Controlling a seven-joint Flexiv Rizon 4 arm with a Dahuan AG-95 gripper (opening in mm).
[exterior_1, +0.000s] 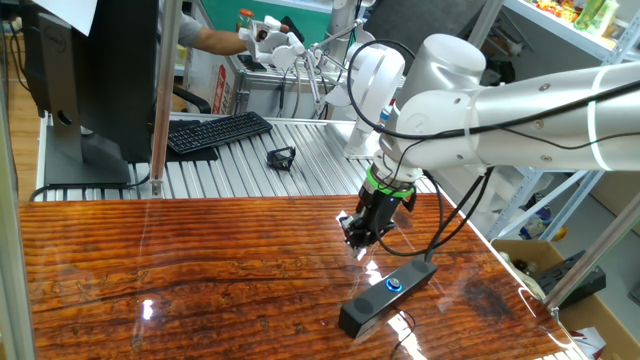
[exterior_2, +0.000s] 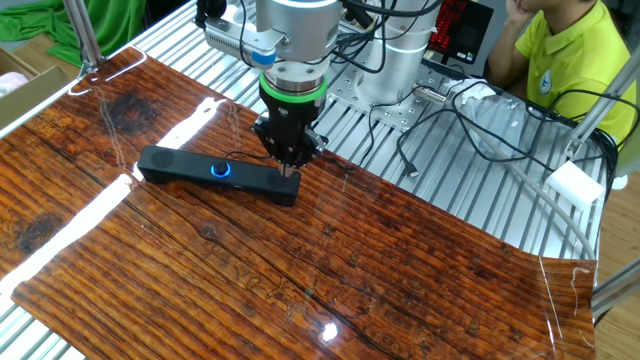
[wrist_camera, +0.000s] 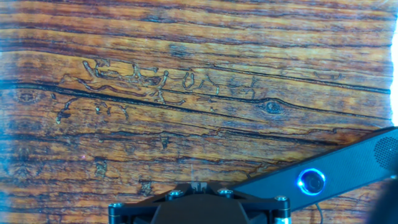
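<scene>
A long black speaker bar (exterior_1: 367, 309) with a blue-lit knob (exterior_1: 394, 285) lies on the glossy wooden tabletop. In exterior view 2 the bar (exterior_2: 185, 166) lies with its right end just behind or below my gripper (exterior_2: 287, 170). My gripper (exterior_1: 358, 252) points down over the table near the bar. From the wrist view, the tips of my gripper meet at the bottom middle with nothing visible between them. The bar (wrist_camera: 354, 163) passes to their right, partly hidden by the gripper. Whether the gripper touches the bar cannot be told.
Behind the wooden top (exterior_1: 180, 270) stand a keyboard (exterior_1: 219, 133), a monitor (exterior_1: 100, 90) and a small black object (exterior_1: 281, 158) on the ribbed metal table. Cables hang from the arm near the bar. The tabletop's left half in exterior view 1 is bare.
</scene>
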